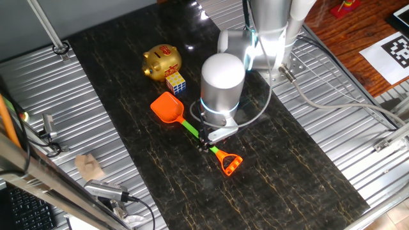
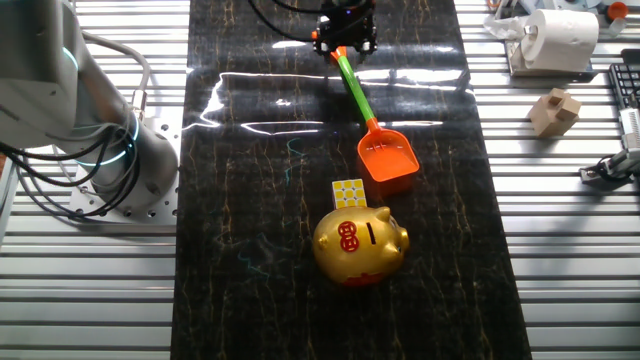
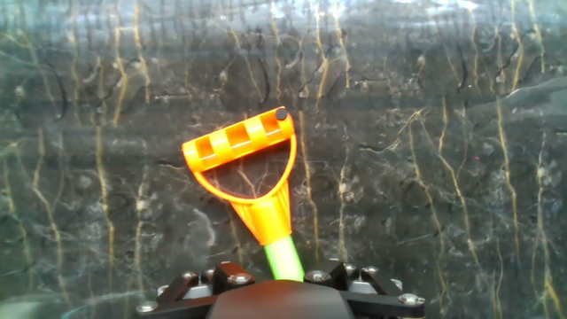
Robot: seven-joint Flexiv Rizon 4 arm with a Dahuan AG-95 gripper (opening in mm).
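Observation:
A toy shovel with an orange scoop (image 1: 167, 107), a green shaft (image 2: 357, 95) and an orange D-shaped handle (image 3: 237, 142) lies on the dark marbled tabletop. Over the shaft, close to the handle end, is my gripper (image 1: 206, 145), pointing down. Its two fingertips stand apart on either side of the shaft in exterior view 2, so the gripper (image 2: 345, 47) is open. From the wrist, the green shaft (image 3: 283, 259) runs down between the fingers and disappears behind the gripper body. Whether the fingers touch the shaft cannot be made out.
A gold piggy bank (image 2: 360, 245) and a puzzle cube (image 2: 349, 193) sit close together near the scoop. Off the dark top, a wooden block (image 2: 553, 113) rests on the ribbed metal surface. Beyond the orange handle, the dark tabletop (image 1: 275, 185) is clear.

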